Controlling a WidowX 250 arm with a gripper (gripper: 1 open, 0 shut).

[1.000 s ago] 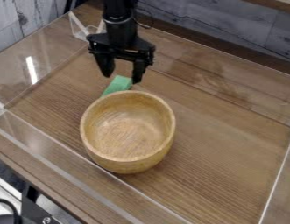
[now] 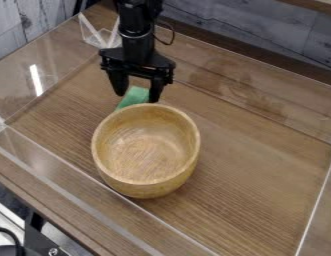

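Note:
The black gripper (image 2: 136, 78) hangs at the upper middle, its two fingers pointing down around the green object (image 2: 133, 98), which lies on the wooden surface. Whether the fingers touch it is hard to tell. Just in front of the green object sits a large round wooden bowl (image 2: 146, 150), empty.
The wooden tabletop (image 2: 248, 150) is clear to the right of the bowl and on the left side. A dark wall or edge runs along the upper right, and a dark cable shows at the lower left corner.
The gripper has shifted a little left and down toward the green object. The bowl and green object look unmoved.

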